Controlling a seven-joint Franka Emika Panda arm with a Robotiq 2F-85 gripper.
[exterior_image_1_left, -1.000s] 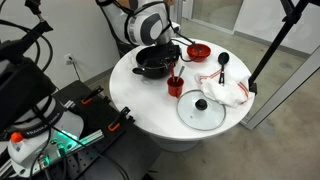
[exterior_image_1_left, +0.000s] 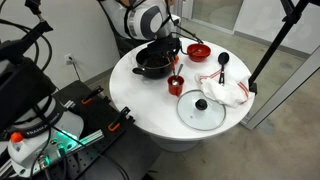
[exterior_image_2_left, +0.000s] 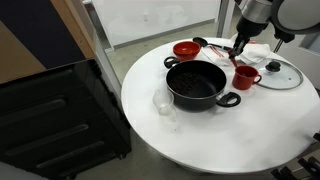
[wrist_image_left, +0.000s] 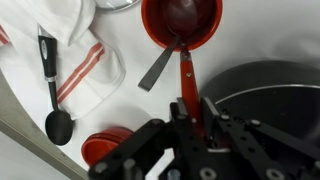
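My gripper is shut on a slim red handle (wrist_image_left: 188, 78) in the wrist view. The handle runs toward the red mug (wrist_image_left: 150, 22); whether its far end is inside the mug I cannot tell. A metal spoon (wrist_image_left: 158, 66) leans in the mug with its stem over the rim. In exterior view 2, the mug (exterior_image_2_left: 246, 78) stands upright right of the black pot (exterior_image_2_left: 207, 100), below the gripper. The arm hides part of the pot in exterior view 1.
A red bowl (exterior_image_1_left: 200, 50) stands behind the mug. A black ladle (exterior_image_1_left: 223, 62) lies on a striped white towel (exterior_image_1_left: 222, 90). The glass lid (exterior_image_1_left: 201, 110) is at the front right, and a clear cup (exterior_image_2_left: 163, 98) stands left of the pot. The front left of the table is clear.
The gripper has shifted slightly up in exterior view 1. Mug, pot, bowl and lid have stayed where they were.
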